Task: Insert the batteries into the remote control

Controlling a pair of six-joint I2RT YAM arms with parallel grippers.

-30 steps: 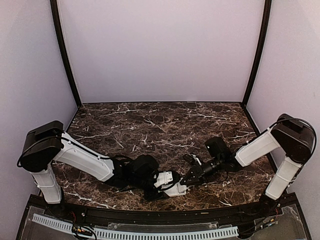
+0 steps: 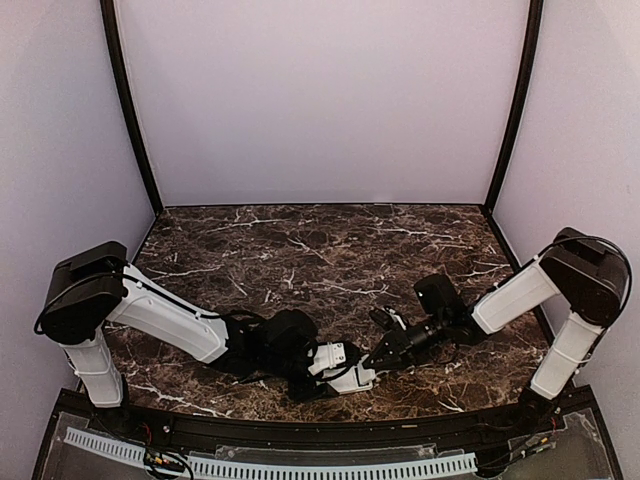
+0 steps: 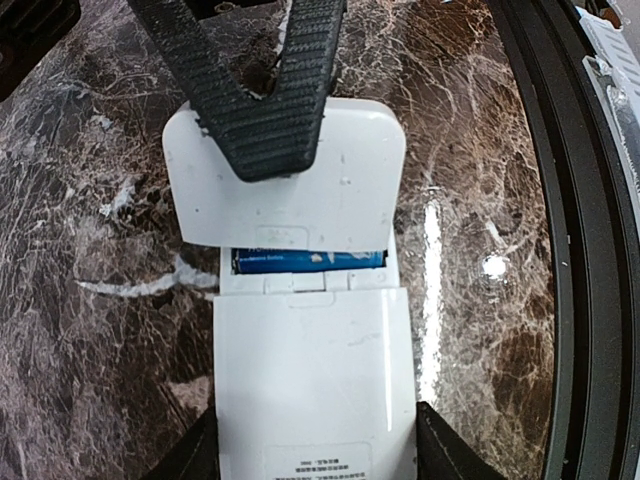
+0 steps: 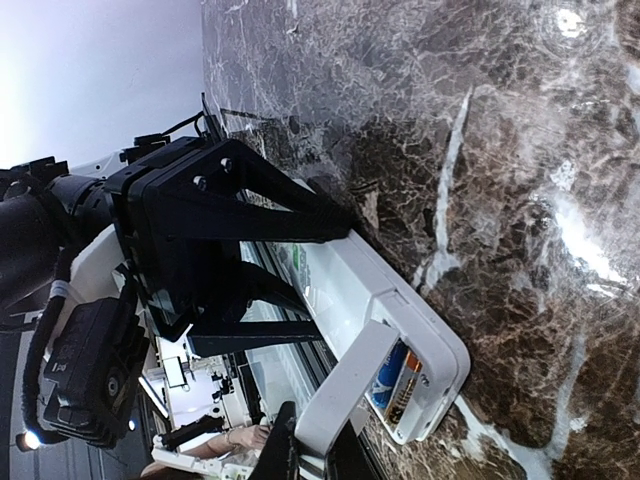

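The white remote control [image 3: 310, 370] lies on the table, battery compartment facing up. My left gripper has a finger against each long side of it and is shut on it. In the right wrist view, two batteries show side by side in the compartment: a blue one [image 4: 389, 372] and an orange-and-black one [image 4: 405, 391]. The white battery cover [image 4: 348, 388] is held by my right gripper, shut on it. It stands tilted over the compartment, and in the left wrist view it hides most of the opening. The cover's inner edge is near the remote's body; contact cannot be told.
Dark marbled table [image 2: 310, 250] stretches clear behind both arms. Along the front runs a black rail [image 2: 300, 428], close to the remote, with a white slotted strip [image 2: 335, 469] beyond it.
The right arm has shifted very slightly over the last second. The left arm and the remote look unmoved.
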